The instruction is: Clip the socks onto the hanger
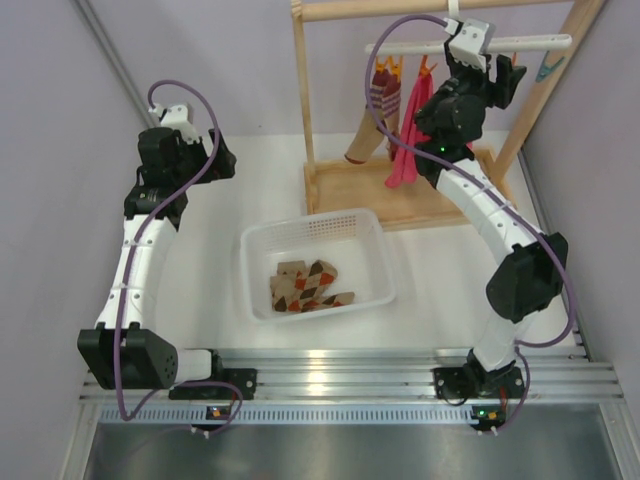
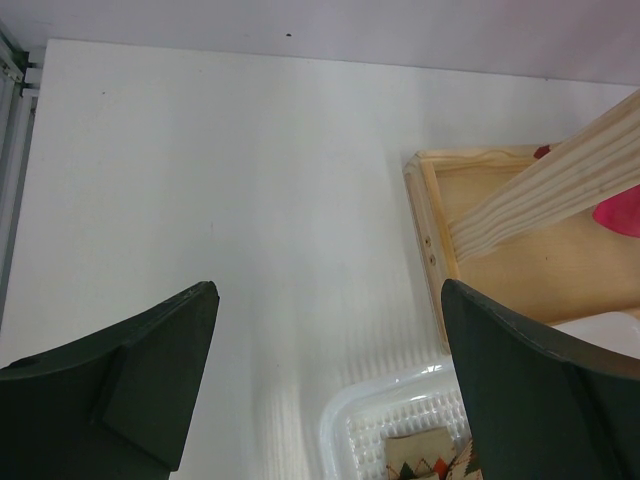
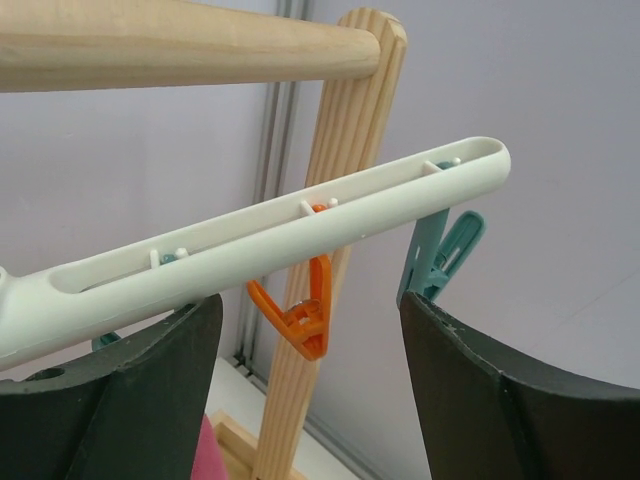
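Note:
The white hanger hangs from a wooden frame, several clips along its bar. At its left part hang striped tan-and-maroon socks and pink socks. Brown argyle socks lie in the white basket. My right gripper is partly open at the hanger's right part. Between its fingers in view is an orange clip with no sock in it; whether they touch the clip cannot be told. A teal clip sits at the bar's end. Over the left side, my left gripper stands open and empty.
The wooden frame's right post rises close to my right gripper. Its shallow wooden base lies behind the basket. The white table is clear left of the basket.

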